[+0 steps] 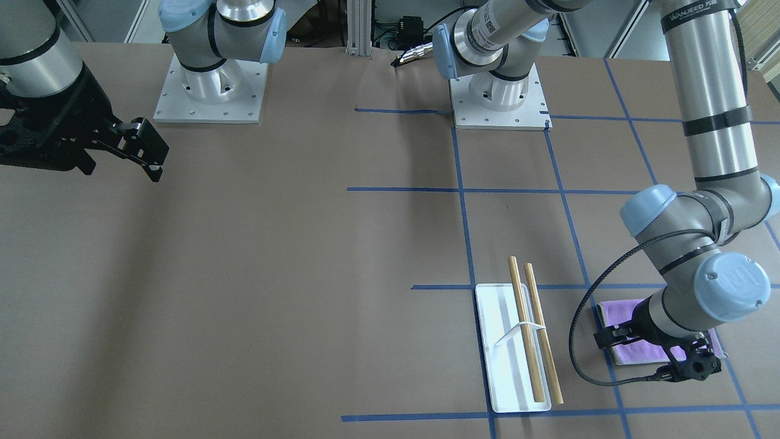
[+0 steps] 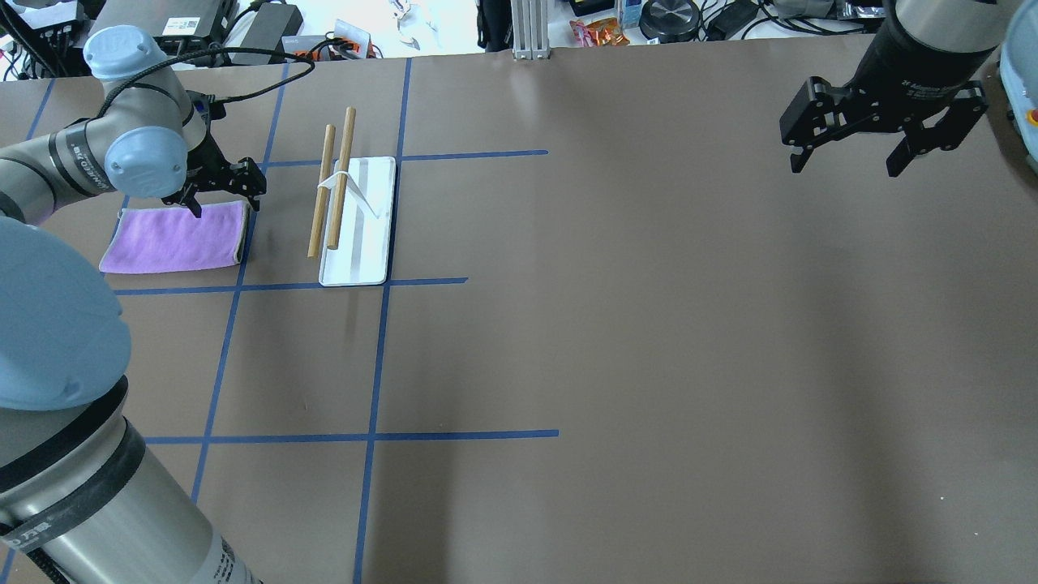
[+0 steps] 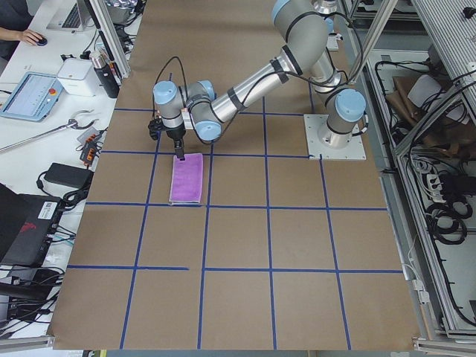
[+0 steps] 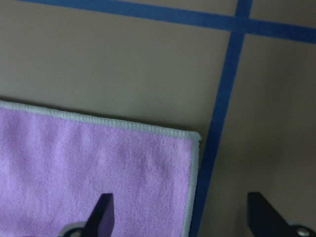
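A folded purple cloth with pale trim point(image 4: 128, 177) lies flat on the taped table; in the top view point(image 2: 165, 243) it is left of the tray. My gripper hangs low over one corner of it, fingers spread wide apart, one over the cloth and one over bare table beside its edge; nothing is seen between them but cloth edge and table below. In the front view the gripper point(image 1: 647, 355) covers much of the cloth. Whether the fingertips touch the cloth I cannot tell.
A white tray point(image 1: 501, 366) with two wooden sticks point(image 1: 531, 358) on a white holder stands beside the cloth. Another black gripper point(image 2: 881, 126) hangs at the far side. The middle of the table is clear.
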